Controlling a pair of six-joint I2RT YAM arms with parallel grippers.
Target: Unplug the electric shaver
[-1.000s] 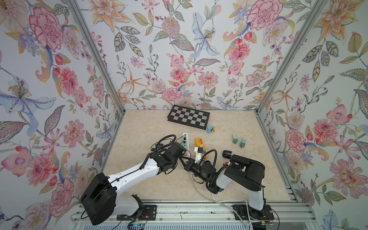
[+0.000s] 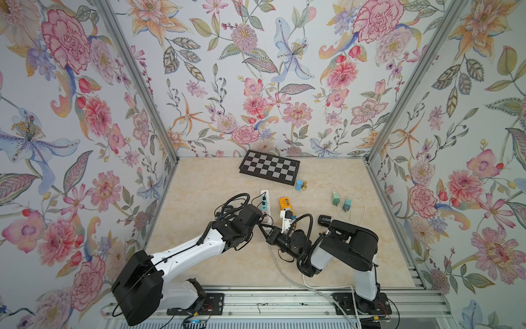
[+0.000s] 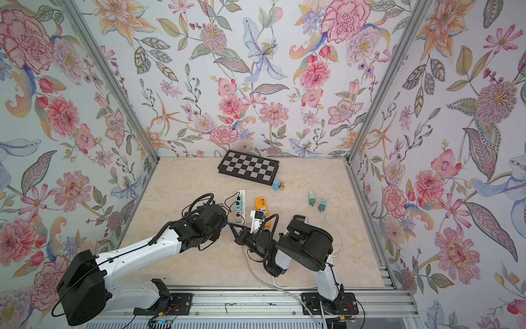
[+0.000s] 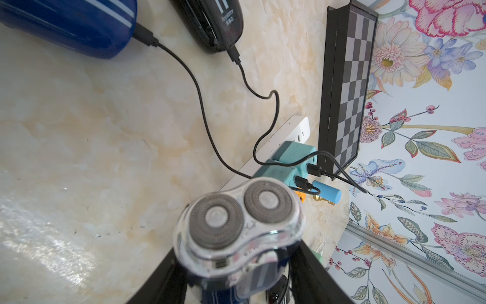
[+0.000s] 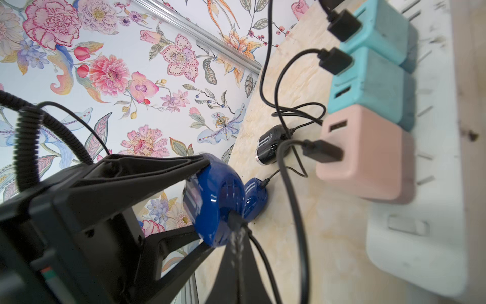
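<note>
A blue electric shaver point(image 4: 222, 291) with two round silver heads fills the bottom of the left wrist view. My left gripper is part open around its body; in the right wrist view its black fingers flank the shaver's rounded blue end point(image 5: 218, 195). At that end the fingertips of my right gripper are shut together, right where a black cable point(image 5: 263, 263) runs off. Whether a plug sits between them is hard to tell. A pink adapter point(image 5: 362, 152) with a black plug point(image 5: 323, 150) in it stands on the white power strip point(image 5: 420, 238).
Two teal adapters point(image 5: 367, 88) with cables share the strip. A black device point(image 4: 215, 22) and another blue device point(image 4: 76, 22) lie cabled on the table. A chessboard point(image 2: 269, 166) stands at the back, with an orange item point(image 2: 286, 204) beside the strip.
My right arm has shifted slightly right and nearer the strip over the last second. The left arm has moved only a little, with its lower part dipping slightly.
</note>
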